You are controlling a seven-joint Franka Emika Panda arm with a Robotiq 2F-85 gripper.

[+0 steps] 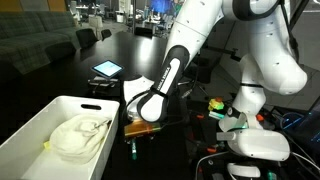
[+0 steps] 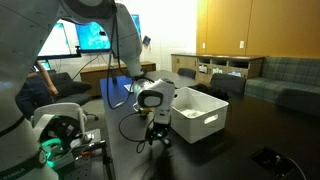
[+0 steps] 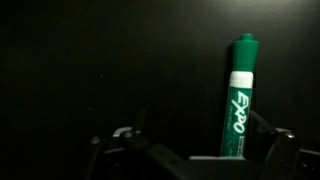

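A green and white Expo marker (image 3: 238, 105) lies on the dark table, its green cap toward the top of the wrist view. In exterior view 1 the marker (image 1: 134, 151) is a small green strip just right of the white box. My gripper is open, low over the marker's lower end. The marker runs between the spread fingers, much closer to the right one, and neither visibly grips it. From exterior view 2, the gripper (image 2: 157, 133) points down close to the tabletop; the marker cannot be made out clearly there.
Beside the arm stands an open white box (image 2: 200, 124) with a pale cloth (image 1: 80, 137) inside. A tablet-like device (image 1: 107, 69) lies farther back. Dark cables (image 2: 120, 125) loop near the gripper. Much of the table on the box's other side is clear in exterior view 2.
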